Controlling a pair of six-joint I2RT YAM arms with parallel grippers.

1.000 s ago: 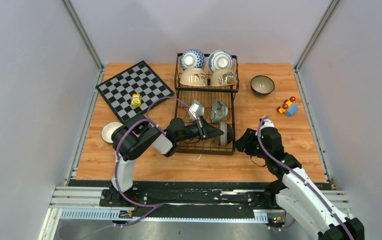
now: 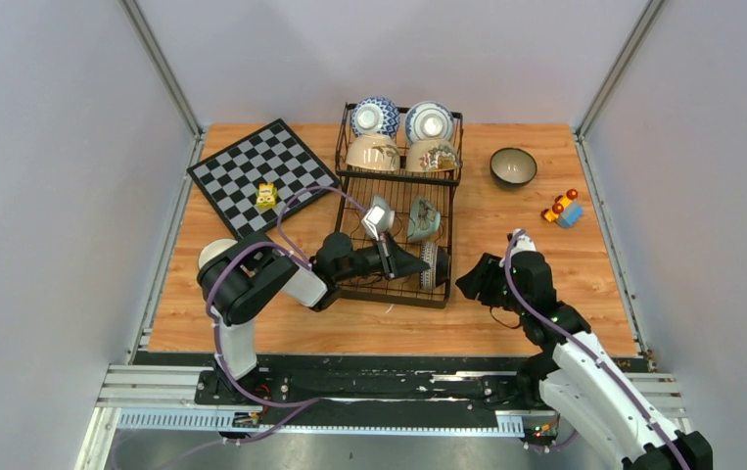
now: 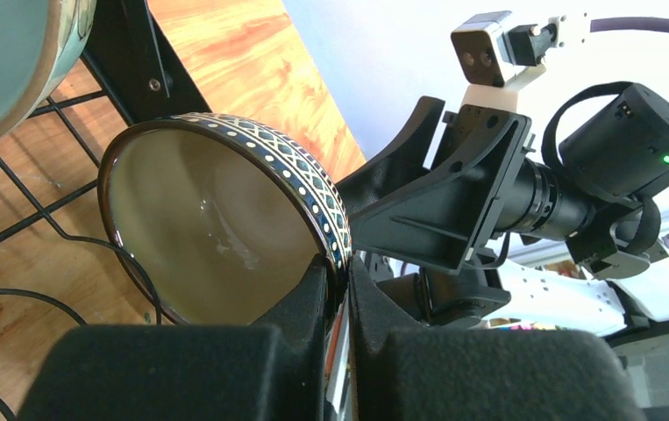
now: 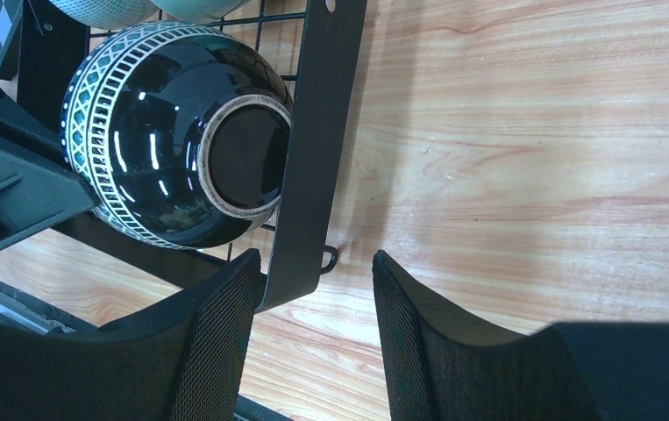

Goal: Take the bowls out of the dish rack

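Observation:
The black dish rack (image 2: 398, 299) holds bowls on both tiers. A dark bowl with a patterned band (image 2: 435, 264) lies on its side at the lower right front; my left gripper is shut on its rim. Its dark, glossy outside (image 4: 164, 132) fills much of the right wrist view, against the rack's side wall. A light green bowl (image 2: 424, 217) stands behind it. Blue-white bowls (image 2: 373, 117) and cream bowls (image 2: 369, 155) sit on the upper tier. My right gripper is open just outside the rack's front right corner, nothing between its fingers.
A grey bowl (image 2: 513, 166) and a toy (image 2: 565, 210) stand right of the rack. A chessboard (image 2: 242, 166) with a yellow item lies at the back left, a pale round object (image 2: 210, 253) below it. The table right of the rack is fairly clear.
My left arm has shifted slightly left and forward, and the rack with the bowls in it has moved a little the same way. The right gripper has barely moved.

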